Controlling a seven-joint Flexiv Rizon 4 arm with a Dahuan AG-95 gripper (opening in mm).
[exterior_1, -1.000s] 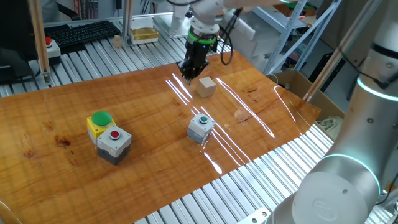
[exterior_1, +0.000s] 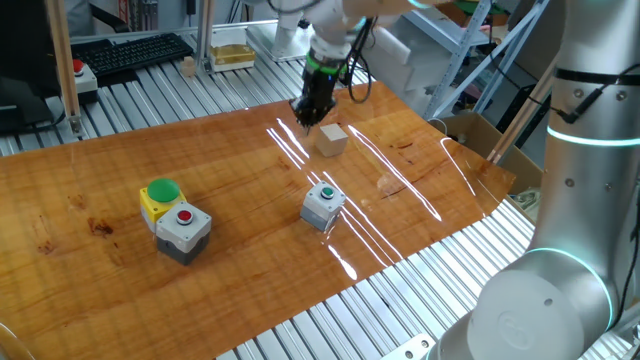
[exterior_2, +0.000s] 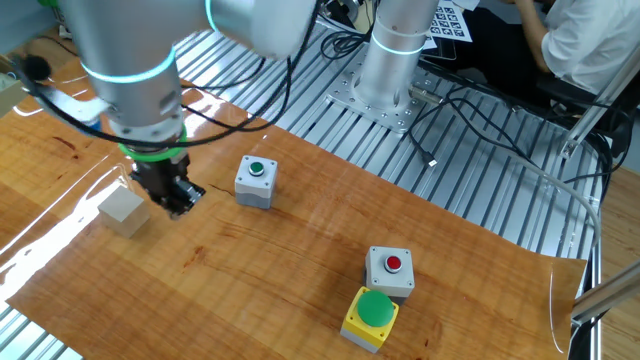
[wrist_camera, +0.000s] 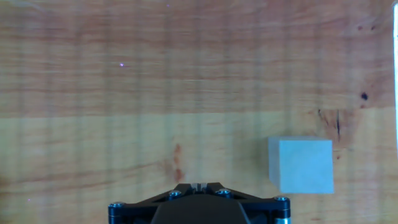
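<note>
A plain wooden cube (exterior_1: 331, 140) rests on the wooden table. My gripper (exterior_1: 306, 126) hangs above the tabletop just left of it in exterior view 1. In exterior view 2 the gripper (exterior_2: 179, 213) appears to the right of the cube (exterior_2: 123, 211). Looking down in the wrist view, the cube (wrist_camera: 305, 165) lies to the right of the gripper, clear of it. The fingertips meet at the bottom centre of that view, with nothing visible between them.
A grey box with a green button (exterior_1: 323, 205) stands nearer the robot base. Farther along the table, a grey box with a red button (exterior_1: 184, 232) sits against a yellow box with a large green button (exterior_1: 162, 195). Bare tabletop separates them.
My gripper has shifted slightly right in exterior view 1, and the near part of the arm has swung left. The cube and the button boxes have stayed in place.
</note>
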